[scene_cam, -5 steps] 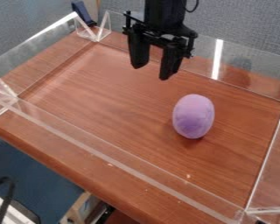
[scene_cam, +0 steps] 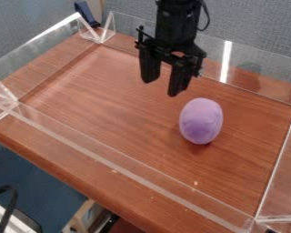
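Observation:
My black gripper (scene_cam: 165, 71) hangs over the back middle of the wooden tray floor, its two fingers spread apart with nothing between them. A smooth purple egg-shaped object (scene_cam: 200, 121) rests on the wood to the right, below and apart from the gripper.
Clear acrylic walls (scene_cam: 255, 82) border the wooden surface (scene_cam: 87, 109). The left and middle of the floor are bare. A dark blue object (scene_cam: 85, 14) is at the back left corner, and cables with other items lie outside at the lower left.
My gripper has shifted slightly right and down, a little nearer the purple object, which has stayed where it was.

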